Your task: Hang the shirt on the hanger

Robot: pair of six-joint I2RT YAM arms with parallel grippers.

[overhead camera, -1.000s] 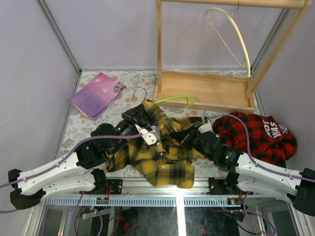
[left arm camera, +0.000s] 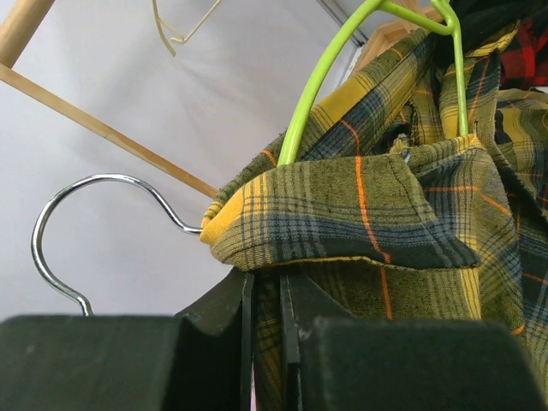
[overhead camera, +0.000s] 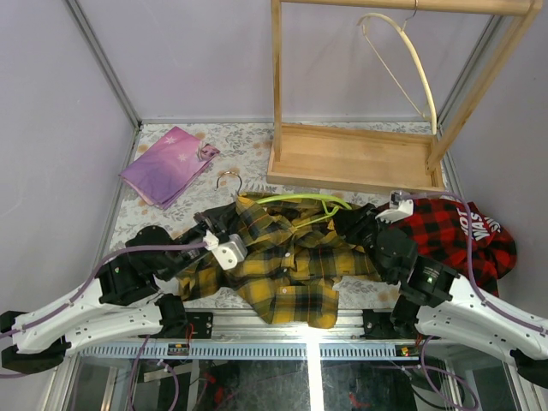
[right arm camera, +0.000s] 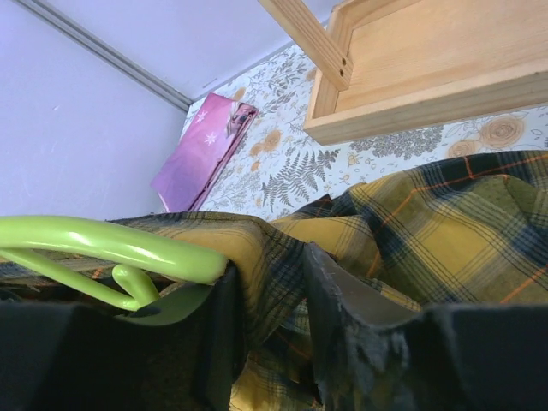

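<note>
The yellow-and-black plaid shirt (overhead camera: 287, 265) lies rumpled at the table's front, its upper part lifted. A green hanger (overhead camera: 300, 197) runs partly inside it; the metal hook (left arm camera: 94, 180) sticks out by the collar. My left gripper is shut on shirt cloth just below the hook; any hanger part inside the cloth there is hidden. At the hanger's right end, my right gripper stands part open, with shirt cloth between its fingers. The hanger's green tip (right arm camera: 205, 261) is beside its left finger, close to the shirt edge.
A wooden rack (overhead camera: 355, 158) stands behind, with a pale hanger (overhead camera: 411, 56) on its bar. Folded purple cloth (overhead camera: 169, 167) lies at the back left. A red-and-black checked garment (overhead camera: 454, 235) lies at the right, beside my right arm.
My left gripper has moved left and slightly down with the collar and hook. The right gripper has moved right and up, to the hanger's right end, drawing the shirt's side along.
</note>
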